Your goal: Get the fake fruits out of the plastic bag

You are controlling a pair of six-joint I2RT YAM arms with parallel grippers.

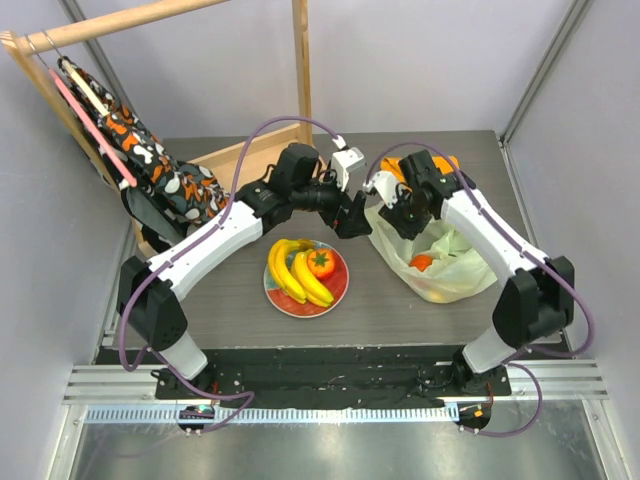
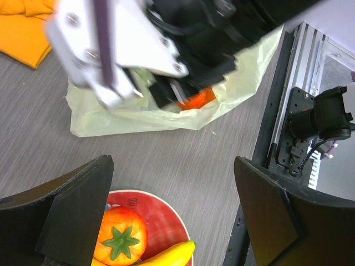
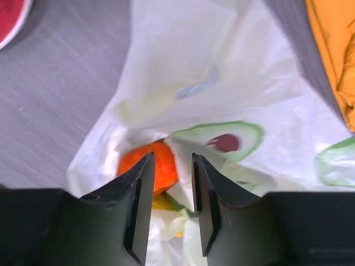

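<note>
A pale translucent plastic bag lies at right, holding an orange fruit, seen closer in the right wrist view with something yellow under it. My right gripper hangs over the bag; its fingers are partly apart, with nothing clearly held. My left gripper stands open above and beside a red plate, which holds bananas and an orange tomato-like fruit.
An orange cloth lies behind the bag. A wooden rack with hanging clothes stands at back left. Bare table lies between plate and bag and in front of them.
</note>
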